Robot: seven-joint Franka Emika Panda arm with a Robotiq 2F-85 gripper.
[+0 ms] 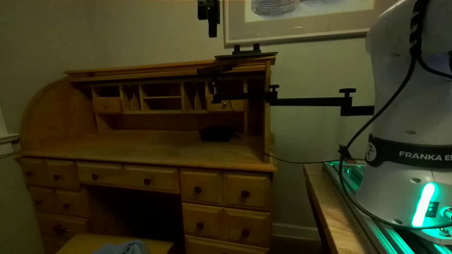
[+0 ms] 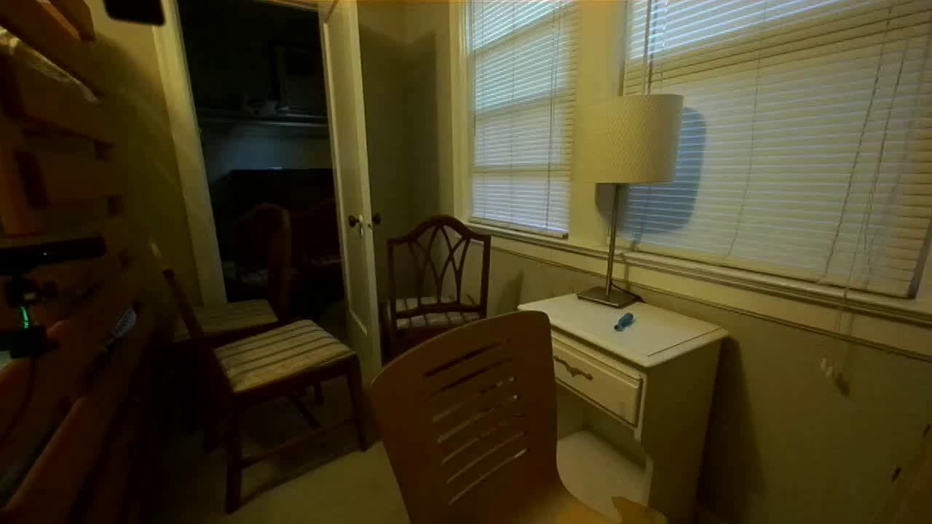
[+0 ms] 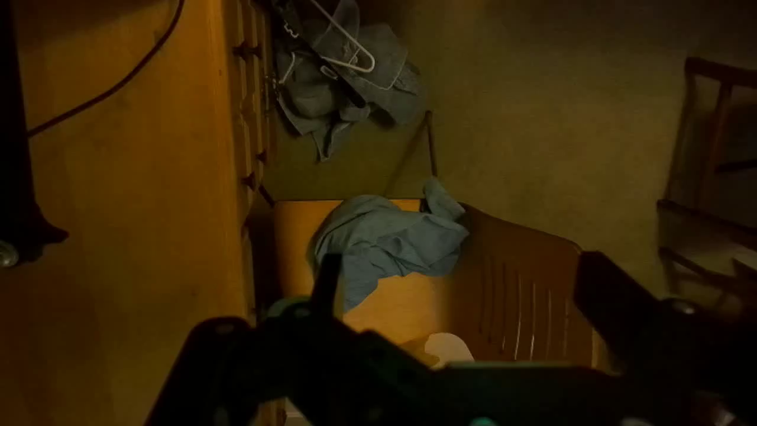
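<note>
My gripper is open in the wrist view, its dark fingers wide apart with nothing held between them. Below it is a wooden chair, with a blue-grey cloth (image 3: pixel 390 238) crumpled on its seat (image 3: pixel 408 305). A bit of the same cloth (image 1: pixel 123 247) shows at the bottom edge of exterior view 1. On the floor beyond the chair lies a heap of grey clothes (image 3: pixel 387 60) with a white hanger (image 3: pixel 362 60). A black part hangs at the top of exterior view 1; whether it belongs to the gripper is unclear.
A roll-top desk (image 1: pixel 140 146) stands open, a small black object (image 1: pixel 216 133) on its top. A black camera bar (image 1: pixel 309 102) juts out beside it. In exterior view 2, a lamp (image 2: pixel 633 140) and a small blue item (image 2: pixel 624 322) rest on a white nightstand (image 2: pixel 681 340).
</note>
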